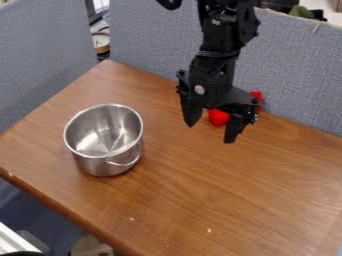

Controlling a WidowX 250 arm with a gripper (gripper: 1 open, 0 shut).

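A black robot arm comes down from the top centre, its open gripper (213,124) held over the back right of the wooden table. Behind and between the fingers is a red object (219,117), largely hidden by the gripper, with another bit of red showing at the right by the wrist. Whether the fingers touch it I cannot tell. At the left stands a steel pot (103,140) with a wire handle on its front side.
Grey padded walls (299,75) bound the table (227,200) at the back and left. The front and right of the table are otherwise clear.
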